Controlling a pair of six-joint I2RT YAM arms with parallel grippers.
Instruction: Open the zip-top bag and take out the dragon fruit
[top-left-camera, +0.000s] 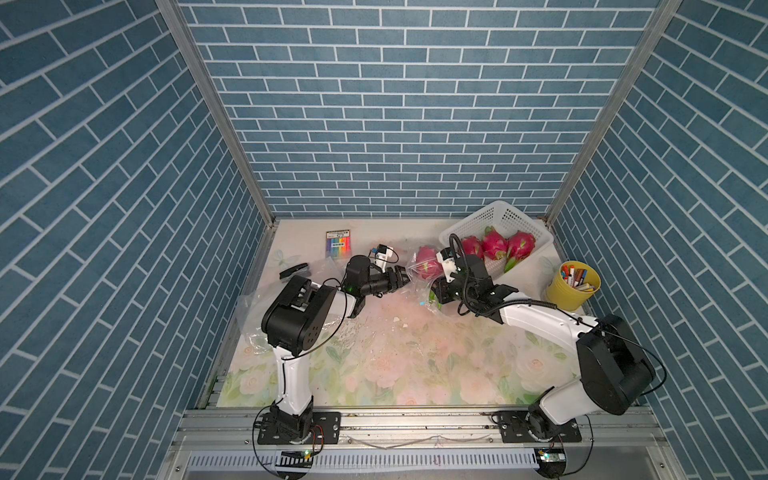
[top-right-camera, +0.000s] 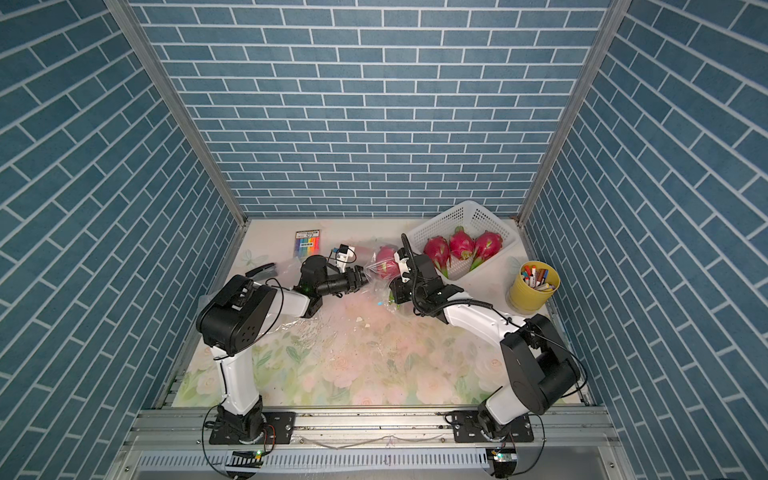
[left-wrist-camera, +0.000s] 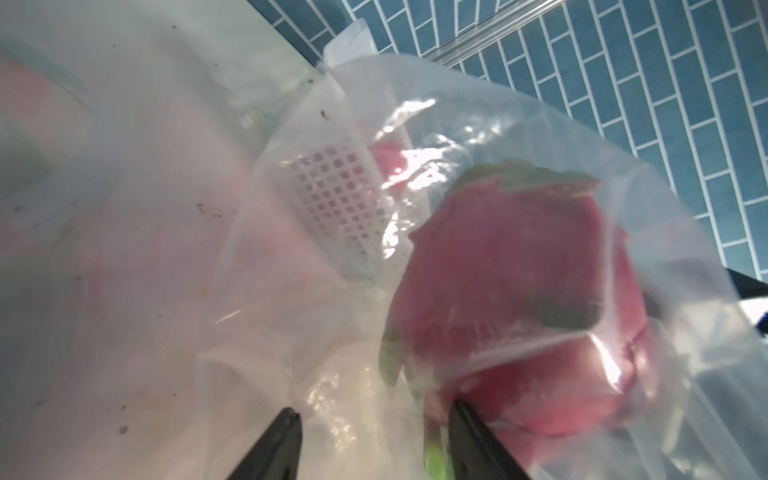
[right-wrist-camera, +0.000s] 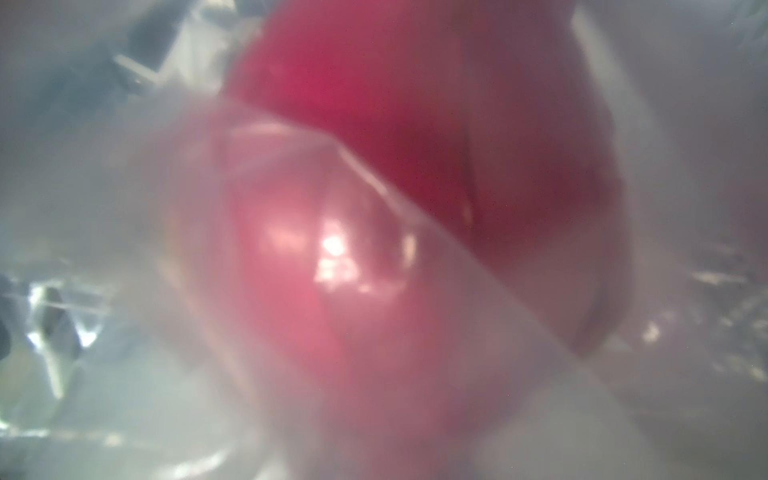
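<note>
A dragon fruit (left-wrist-camera: 512, 304), pink with green tips, sits within the clear zip top bag (left-wrist-camera: 264, 320), whose film spreads leftward over the table. My left gripper faces it from the left, fingers parted, with only loose film showing between its fingertips. The fruit lies just ahead of and to the right of them. On the bag's right end, close against the fruit, my right gripper (top-left-camera: 442, 280) is shut. Pink fruit (right-wrist-camera: 384, 336) behind a fold of film fills the right wrist view; those fingers are hidden, and their exact grip on the film cannot be made out.
Behind the right gripper stands a white mesh basket (top-left-camera: 500, 209) holding several dragon fruits. A yellow cup (top-left-camera: 566, 297) of pens is at right; a colourful box (top-left-camera: 337, 242) and a black object (top-left-camera: 293, 270) lie back left. The table's front is clear.
</note>
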